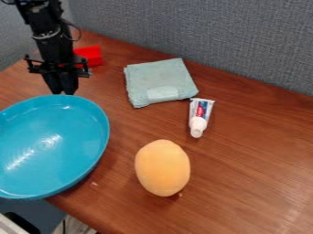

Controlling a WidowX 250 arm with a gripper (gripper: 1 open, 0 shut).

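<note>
My black gripper (64,78) reaches down at the upper left, just behind the rim of a blue plate (49,146); whether its fingers are open or shut I cannot tell. A red object (91,55) lies behind it, partly hidden by it. A folded grey-green cloth (159,78) lies to the right, with a toothpaste tube (200,116) beyond it. An orange-yellow oval object (163,167) sits near the front middle.
The wooden table (257,169) is otherwise clear on the right side. A grey padded wall (221,37) runs along the back. The table's front left edge passes below the plate.
</note>
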